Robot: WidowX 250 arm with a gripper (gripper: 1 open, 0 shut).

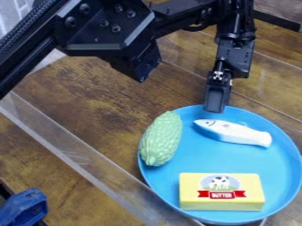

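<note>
My black gripper (218, 97) points down at the upper edge of a blue plate (271, 168), just above a white toy fish (234, 132); the view does not clearly show its fingers' spacing. The plate also holds a pale green corn-like vegetable (160, 137) on the left and a yellow butter box (221, 192) at the front.
Bare wooden surface (83, 101) lies left of the plate, with a clear plastic edge running diagonally across the lower left. A blue object (21, 207) sits in the bottom-left corner. My black arm spans the top of the view.
</note>
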